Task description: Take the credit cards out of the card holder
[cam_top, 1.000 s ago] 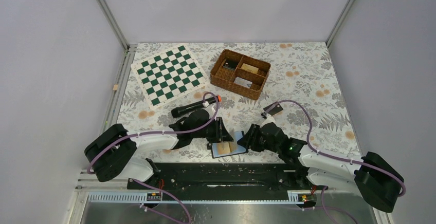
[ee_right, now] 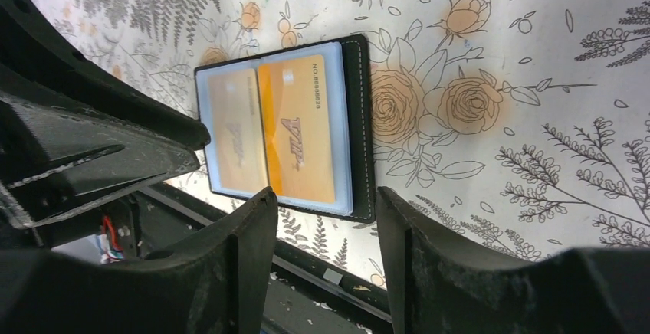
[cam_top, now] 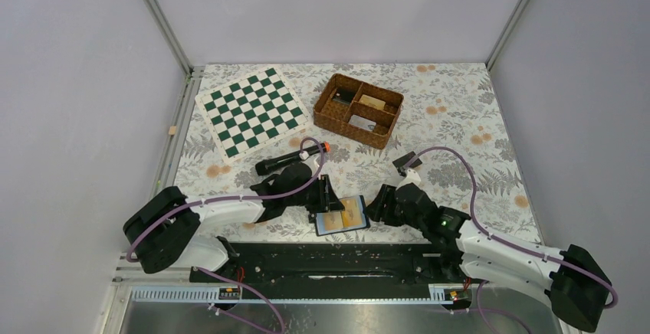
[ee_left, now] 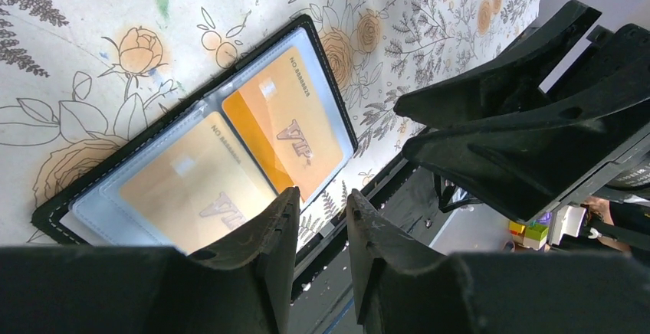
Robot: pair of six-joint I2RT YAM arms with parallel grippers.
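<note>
The card holder (cam_top: 342,216) lies opened flat near the table's front edge, black-backed with clear bluish sleeves. In the left wrist view, one orange-and-peach VIP card (ee_left: 295,123) and a second card (ee_left: 195,185) sit side by side under the plastic. The right wrist view shows that first card (ee_right: 303,131) inside its sleeve, beside the holder's black border (ee_right: 358,127). My left gripper is over the holder, fingers parted, nothing between them. To the holder's right, my right gripper also has its fingers apart and empty.
A wicker basket (cam_top: 343,126) with compartments stands at the back. A chessboard (cam_top: 253,112) lies back left, a black flashlight (cam_top: 277,163) before it. A small dark item (cam_top: 407,162) lies behind the right arm. The table's right side is clear.
My right gripper has drawn back to the right from the holder. The sleeve that stood raised between the grippers now lies flat, showing its card. The left arm has barely moved.
</note>
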